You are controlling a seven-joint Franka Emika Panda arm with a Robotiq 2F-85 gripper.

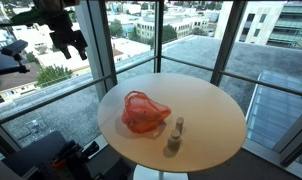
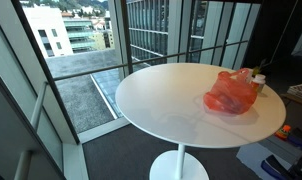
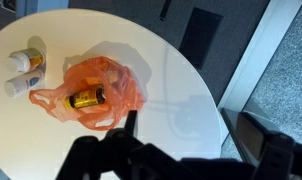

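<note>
A crumpled, see-through orange-red plastic bag [image 1: 144, 112] rests on the round white table [image 1: 213, 100]. In the wrist view, a dark bottle with a yellow label [image 3: 85, 98] shows in the bag [image 3: 116, 82]. Two small white bottles [image 3: 26, 82] are beside it, apart from the bag. My gripper stands open high above the tabletop, its two dark fingers [image 3: 130, 124] wide apart with nothing between them. Exterior view 1 has the dark arm [image 1: 61, 25] at the upper left, well away from the bag.
Much of the tabletop [image 2: 166, 88] away from the bag is bare. Tall windows with metal frames [image 1: 158, 35] surround the table closely. Dark equipment with orange parts [image 1: 71, 152] stands on the floor side, left of the table.
</note>
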